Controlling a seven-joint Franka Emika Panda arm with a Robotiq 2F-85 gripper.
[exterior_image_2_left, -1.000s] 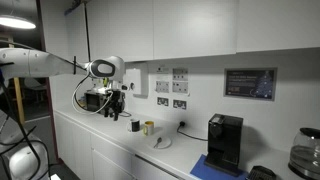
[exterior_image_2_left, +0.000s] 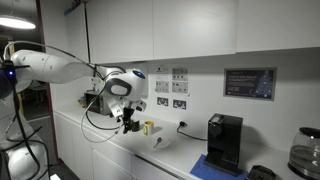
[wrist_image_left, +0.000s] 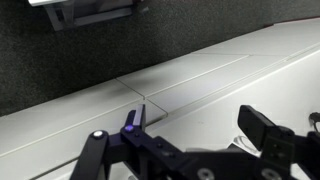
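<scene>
My gripper is open, its two black fingers spread wide in the wrist view with nothing between them. Below them show the white counter and its front edge. In the exterior view, the white arm (exterior_image_2_left: 128, 82) reaches over the counter from the left, with the gripper hanging above the counter's front part. A yellow mug (exterior_image_2_left: 148, 128) stands just behind and to the right of it. A pale dish (exterior_image_2_left: 160, 143), with something thin on it, sits nearer the front. The small dark mug beside the yellow one is largely lost against the gripper.
A black coffee machine (exterior_image_2_left: 225, 140) stands on a blue mat (exterior_image_2_left: 207, 165) to the right, with a glass carafe (exterior_image_2_left: 306, 147) at the far right. Wall sockets (exterior_image_2_left: 180, 87) are behind. Dark floor (wrist_image_left: 60, 60) lies beyond the cabinet fronts.
The arm has swung to the right and toward the camera, bringing the gripper from the back left of the counter to near the mugs. The yellow mug and the dish have stayed put.
</scene>
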